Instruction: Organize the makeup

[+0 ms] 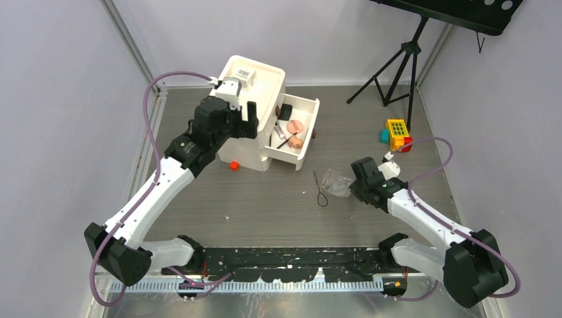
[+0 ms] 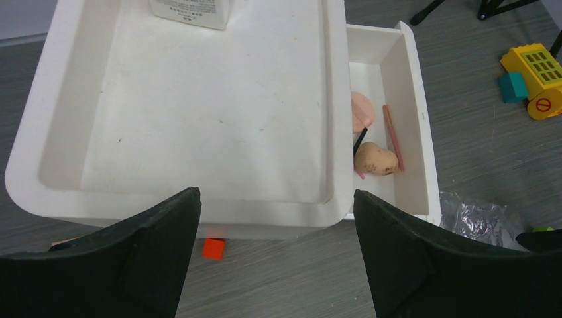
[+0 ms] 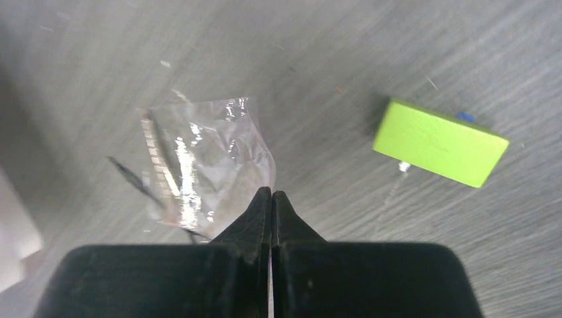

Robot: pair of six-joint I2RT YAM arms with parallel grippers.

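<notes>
A white cabinet point(image 1: 242, 149) has its drawer point(image 1: 303, 105) pulled out, holding a pink compact point(image 2: 361, 109), a tan sponge point(image 2: 376, 158), pencils and a black case point(image 1: 285, 111). A small white box point(image 2: 191, 9) sits on its top tray. My left gripper stands open above the tray, nothing between its fingers. My right gripper is shut over the floor at a clear plastic bag point(image 3: 205, 159) with something inside; whether it grips the bag's edge is unclear.
A green block point(image 3: 441, 142) lies beside the bag, a black cord loop point(image 1: 322, 197) left of it. An orange block point(image 1: 234, 165) sits below the cabinet, toy blocks point(image 1: 397, 132) at right, a black stand point(image 1: 411, 46) behind.
</notes>
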